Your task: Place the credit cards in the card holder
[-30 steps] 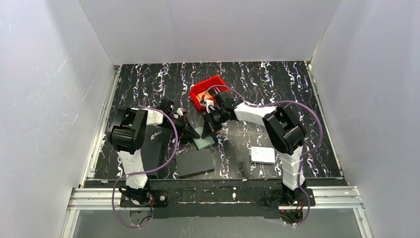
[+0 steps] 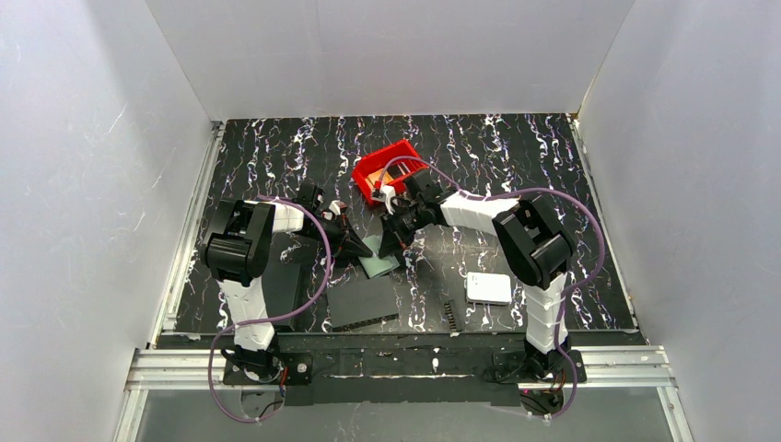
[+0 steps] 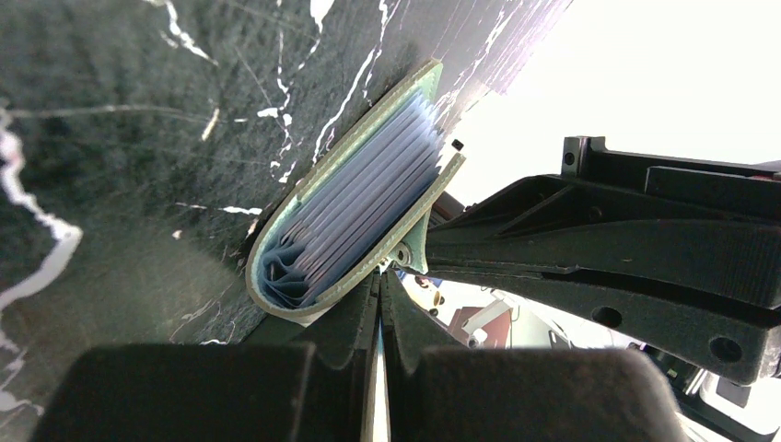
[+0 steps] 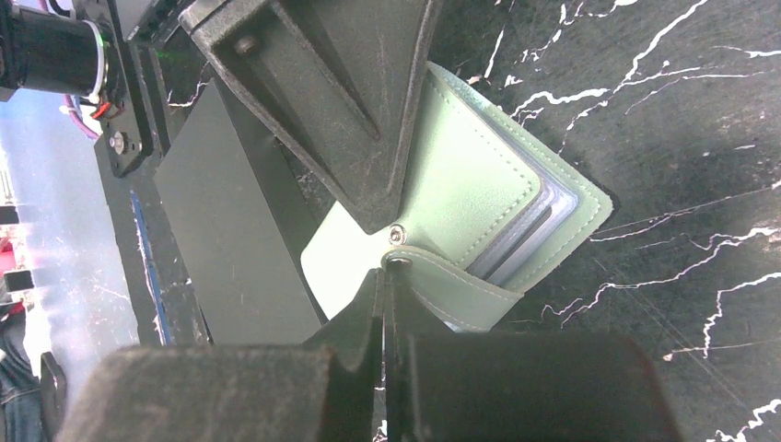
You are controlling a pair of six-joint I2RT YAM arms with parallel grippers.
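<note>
The pale green card holder [image 2: 379, 264] lies on the marbled table between my two grippers. Its pleated clear sleeves [image 3: 359, 198] show edge-on in the left wrist view, and I cannot make out a card among them. My left gripper is shut, its tips at the holder's near side; in the right wrist view it rests over the cover beside a metal snap stud [image 4: 397, 235]. My right gripper is shut at the end of the holder's strap [image 4: 456, 290], by the snap. Whether either pinches any leather is unclear.
A red box [image 2: 367, 191] with card-like items stands behind the grippers. A dark flat panel [image 2: 362, 302] lies in front, a black block [image 2: 281, 293] to its left. A white case [image 2: 488, 288] and small dark strip [image 2: 451, 315] lie at the right. Back right is clear.
My right gripper has shifted slightly rightward and toward the front at the holder. The left arm and the holder look unchanged.
</note>
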